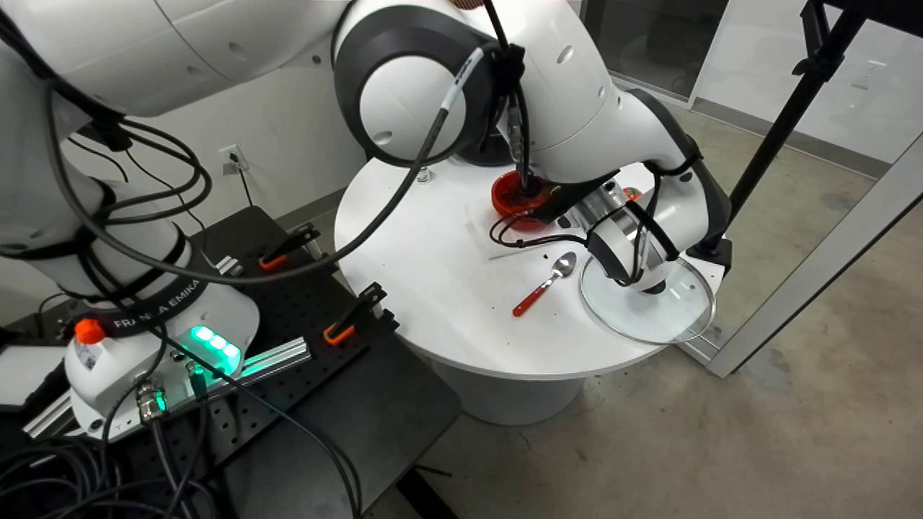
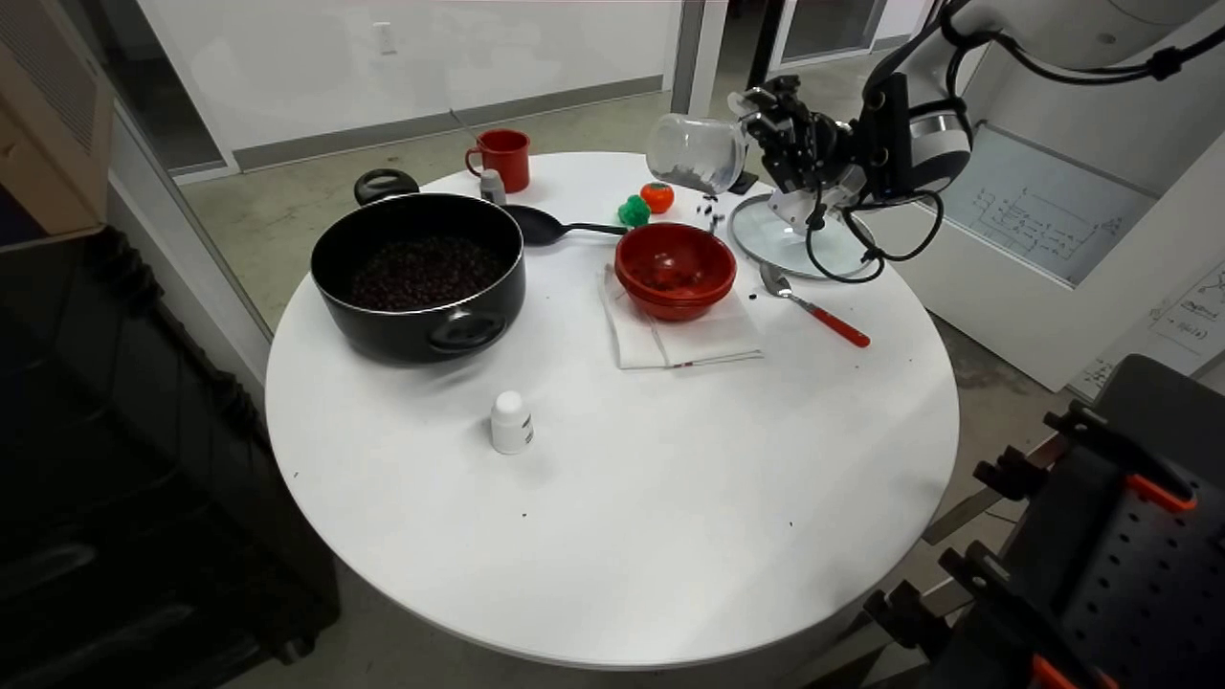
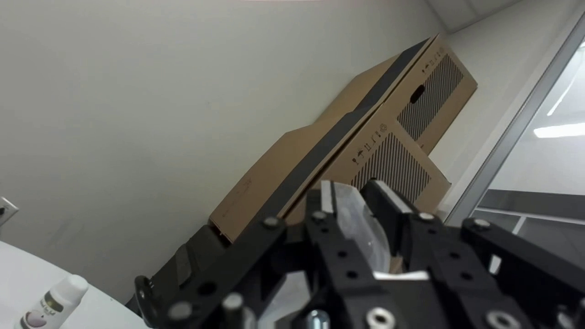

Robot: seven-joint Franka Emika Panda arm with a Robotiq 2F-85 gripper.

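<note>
In exterior view 2 my gripper [image 2: 748,119] is above the far right of the table, shut on a clear container [image 2: 694,154] lying on its side in the air. A translucent edge of the container [image 3: 362,227] shows between my fingers in the wrist view. Below and left of the gripper are the stacked red bowls [image 2: 675,274], with some dark bits inside. A black pot [image 2: 345,323] full of dark beans stands at the left. In exterior view 1 the arm hides both gripper and container.
A glass lid [image 1: 619,307] lies beneath my wrist, and a red-handled spoon [image 1: 545,284] is beside it. Dark bits, a toy tomato [image 2: 657,197] and a black ladle [image 2: 545,224] lie near the bowls. A white bottle [image 2: 511,425] stands alone; the table's front is clear.
</note>
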